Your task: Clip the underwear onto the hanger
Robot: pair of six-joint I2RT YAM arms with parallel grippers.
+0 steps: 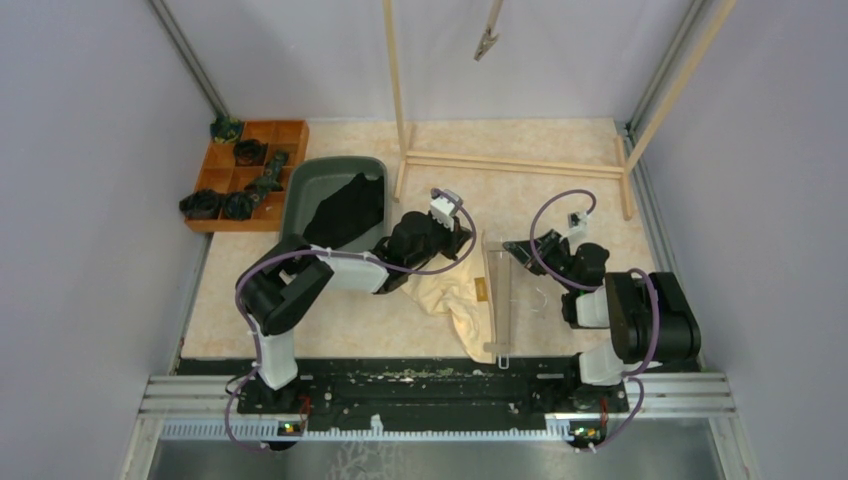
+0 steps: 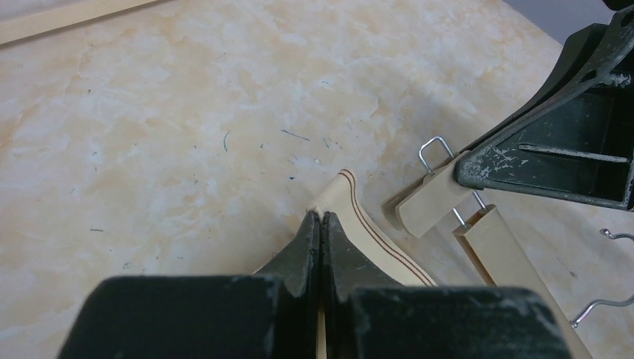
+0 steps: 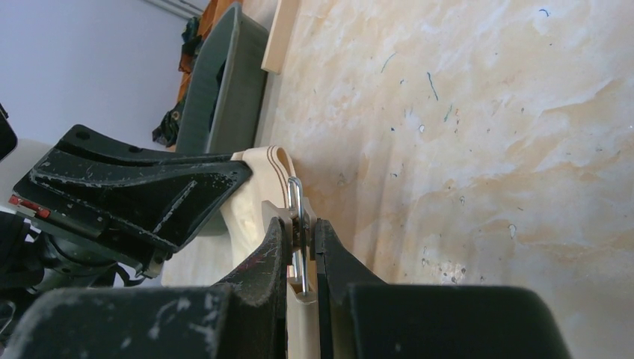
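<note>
The cream underwear [image 1: 445,295] lies crumpled on the table beside the beige hanger [image 1: 502,310], which has metal clips at both ends. My left gripper is shut at the underwear's upper edge, where a striped hem [image 2: 359,209] runs up to its fingertips; any cloth between them is thin. My right gripper is shut on the hanger's upper clip, its metal loop standing up between the fingers. In the left wrist view that clip [image 2: 430,196] sits beside the hem, with the hanger's hook [image 2: 605,307] to the right.
A grey bin [image 1: 300,200] with black cloth and an orange divided organizer [image 1: 215,170] stand at back left. A wooden frame [image 1: 510,163] spans the back, with a clip hanging above. The table between frame and hanger is clear.
</note>
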